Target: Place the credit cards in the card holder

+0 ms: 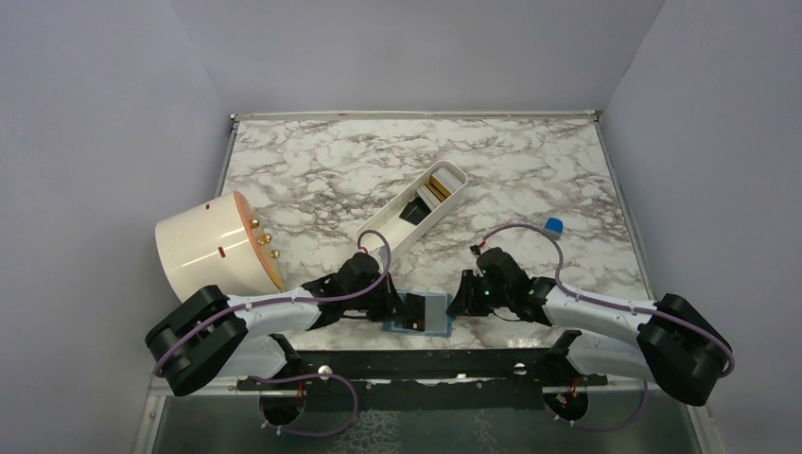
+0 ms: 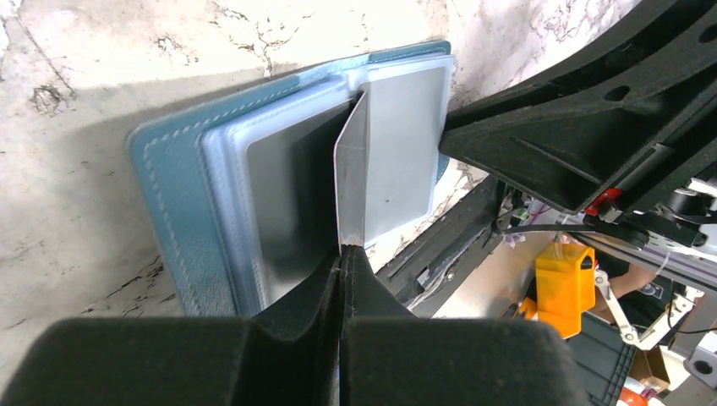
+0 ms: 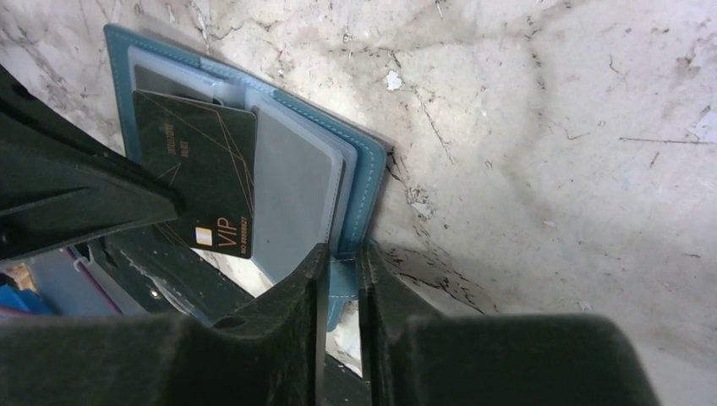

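The blue card holder [image 1: 437, 314] lies at the front centre of the table between both grippers. A black VIP card [image 3: 211, 186] lies over one clear pocket of it. In the left wrist view the card [image 2: 352, 169] shows as a thin panel standing at an angle at the tips of my left gripper, which is shut. My right gripper is at the holder's edge, its fingertips slightly apart on the blue edge; whether it grips that edge is unclear.
A white tray [image 1: 374, 223] with several cards stands behind the holder. A cream cylinder [image 1: 199, 248] is at the left, a small blue object [image 1: 554, 224] at the right. The back of the table is clear.
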